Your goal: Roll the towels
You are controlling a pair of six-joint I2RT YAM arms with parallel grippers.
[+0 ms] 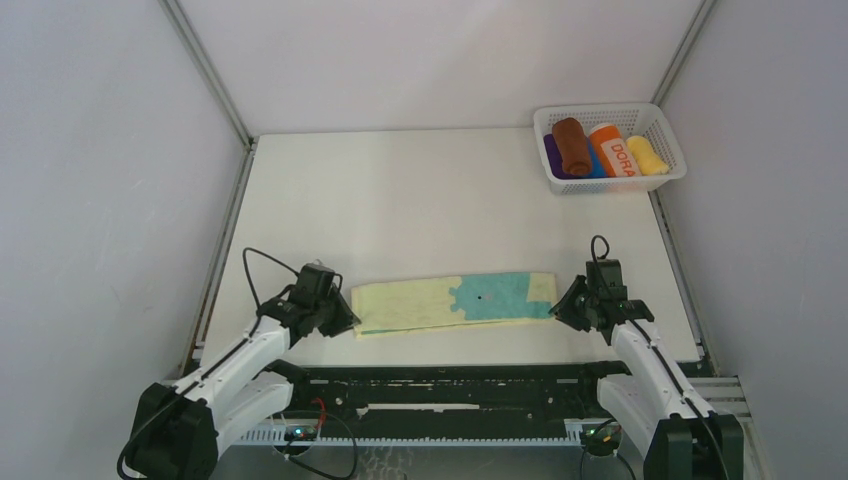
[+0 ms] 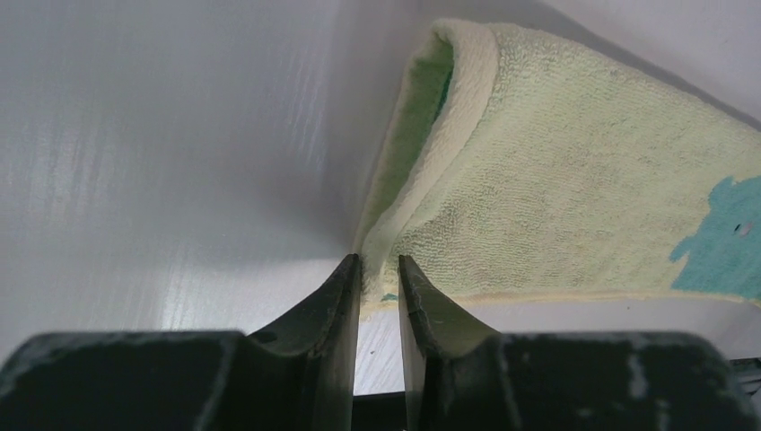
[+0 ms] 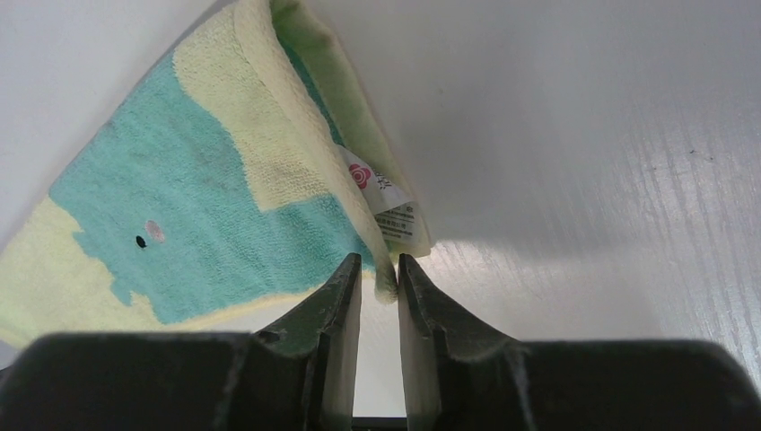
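A pale yellow towel with a teal patch [image 1: 440, 300] lies folded into a long flat strip near the table's front edge. At its left end, my left gripper stands part open, with the front corner of the fold between its fingertips. Its left finger [image 2: 341, 296] touches or nearly touches the towel's edge. My right gripper, also part open, has the other front corner between its fingers, closest to the right one [image 3: 415, 296]. A white label [image 3: 381, 193] shows between the layers at the towel's right end.
A white basket [image 1: 610, 184] at the back right holds several rolled towels, among them a brown one [image 1: 571, 147], an orange and white one [image 1: 612, 150] and a yellow one [image 1: 648, 156]. Behind the folded towel, the table [image 1: 390, 200] is bare.
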